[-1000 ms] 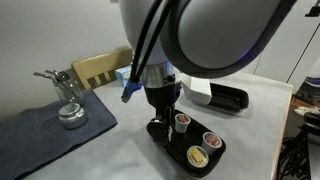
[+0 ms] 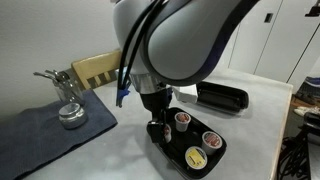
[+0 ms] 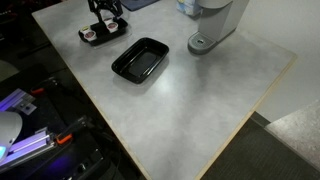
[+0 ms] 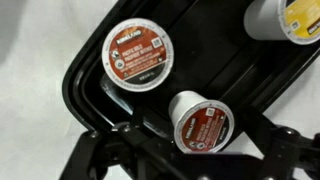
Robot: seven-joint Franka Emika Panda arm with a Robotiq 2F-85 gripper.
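Several coffee pods lie in a black tray (image 2: 183, 168). In the wrist view, a pod with a red label (image 4: 203, 125) lies tilted between the fingers of my gripper, which stands open. Another red-labelled pod (image 4: 138, 54) sits farther up the tray, and a yellow-labelled pod (image 4: 302, 18) is at the top right corner. From exterior view 1, my gripper (image 2: 158, 132) points down at the tray's left end. Red pods (image 2: 211, 141) and the yellow one (image 2: 196, 157) stand to its right. Contact between fingers and pod cannot be made out.
A second black tray (image 3: 140, 60), empty, stands on the table apart from the pods. The coffee machine (image 3: 208, 25) is at the back. On a dark mat (image 2: 40, 140) are a utensil holder (image 2: 66, 85) and a metal canister (image 2: 73, 116). Much of the table is bare.
The gripper has shifted slightly left at the tray's left end, and the arm above it has changed its angle. The tray and the pods clear of the gripper look unmoved.
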